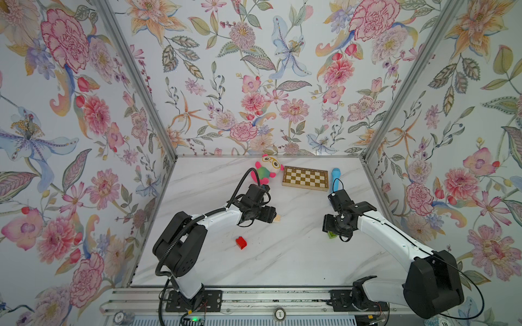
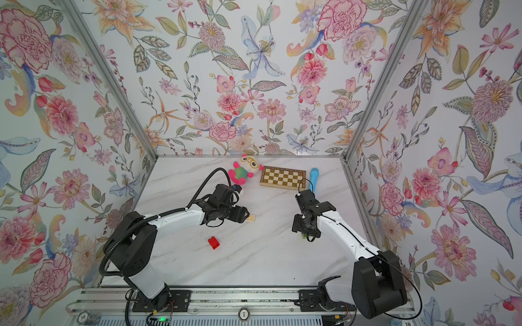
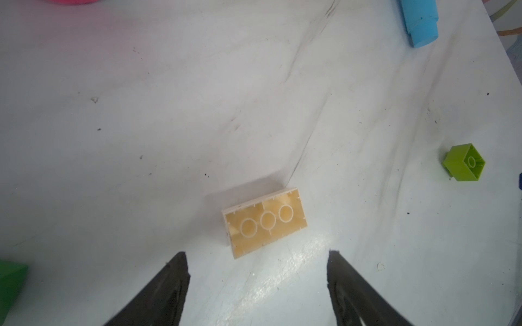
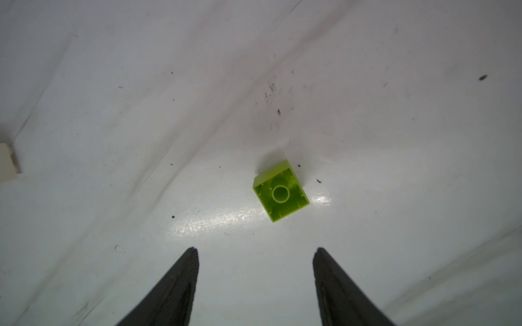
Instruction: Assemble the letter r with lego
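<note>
My left gripper hovers open over a tan brick (image 3: 266, 222), which lies studs-down with its underside showing. My right gripper is open above a small lime-green brick (image 4: 281, 193), also underside up. A red brick (image 1: 241, 242) lies on the table toward the front left. A darker green piece (image 3: 11, 282) shows at the left edge of the left wrist view, partly cut off. Nothing is between either gripper's fingers.
A pink plush toy (image 1: 263, 172), a wooden checkerboard (image 1: 305, 178) and a blue object (image 1: 336, 176) stand along the back. The marble table (image 1: 293, 255) is clear at the front centre.
</note>
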